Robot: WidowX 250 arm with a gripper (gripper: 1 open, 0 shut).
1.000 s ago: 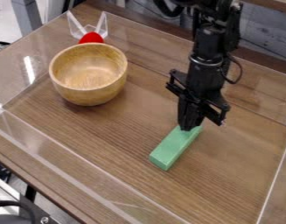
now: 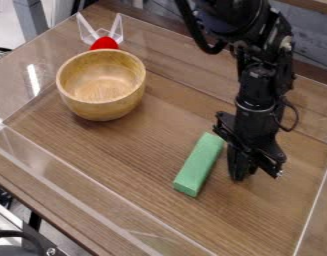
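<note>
A green bar-shaped block (image 2: 197, 163) lies on the brown table (image 2: 99, 170), right of center. The black gripper (image 2: 237, 172) is low at the table surface just right of the block, its fingertips pointing down. Its fingers appear shut, with nothing visible between them. Whether it touches the block is hard to tell.
A tan bowl (image 2: 102, 82) sits at the upper left, with a white object with a red part (image 2: 104, 38) behind it. The middle and lower left of the table are clear.
The gripper has moved down and to the right, from over the green block's far end to beside it. The block looks nearly in place.
</note>
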